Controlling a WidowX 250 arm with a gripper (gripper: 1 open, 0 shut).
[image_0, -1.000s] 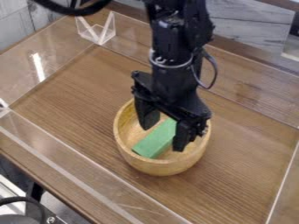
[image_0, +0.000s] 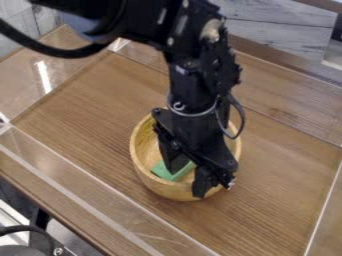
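The black gripper (image_0: 190, 165) is down inside a round tan bowl (image_0: 144, 150) on the wooden table. A green block (image_0: 167, 170) lies in the bowl, partly covered by the gripper's fingers. The fingers reach down around the block's area; whether they touch or hold it cannot be seen clearly.
Bare wooden table (image_0: 87, 120) surrounds the bowl on the left and right. A grey marbled panel (image_0: 274, 30) runs along the back. A dark cable lies at the lower left, beyond the table's edge.
The gripper has moved lower and toward the front of the bowl, and its fingers stand closer together than before, covering more of the green block.
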